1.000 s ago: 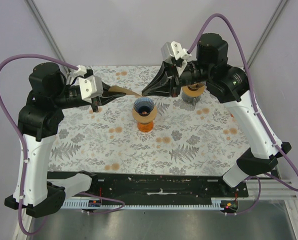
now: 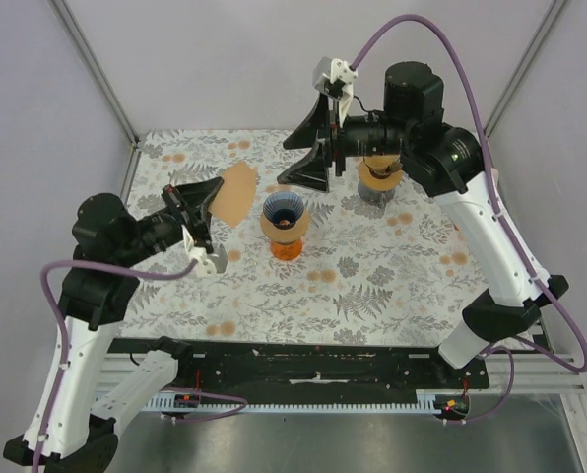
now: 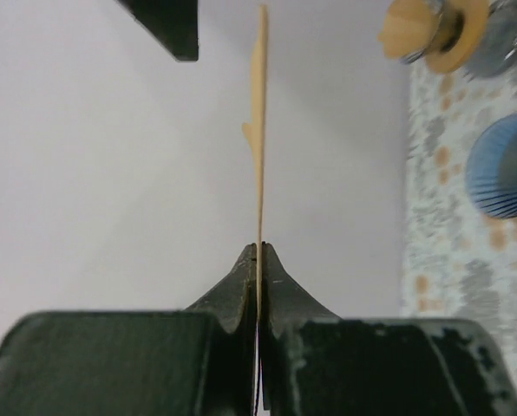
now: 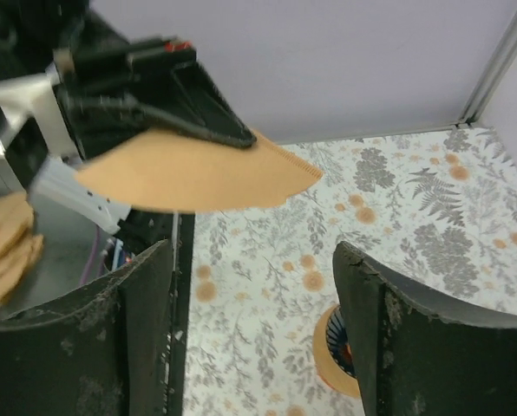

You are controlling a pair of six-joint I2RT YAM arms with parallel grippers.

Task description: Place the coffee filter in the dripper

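Note:
My left gripper [image 2: 207,195] is shut on a thin tan coffee filter [image 2: 235,194], which stands edge-on in the left wrist view and fans out in the right wrist view [image 4: 206,173]. A dripper [image 2: 285,219] with a blue ribbed inside and tan rim rests on an orange base at the table's middle, to the right of the filter. My right gripper [image 2: 313,148] is open above and behind the dripper, its two fingers [image 4: 111,347] spread with nothing between them.
A second tan-topped item with a clear base [image 2: 377,192] stands at the back right. The patterned table [image 2: 372,296] is mostly clear at the front and right.
The left gripper has turned, so the filter now lies flatter and further from the right gripper, which has pulled back and stands open.

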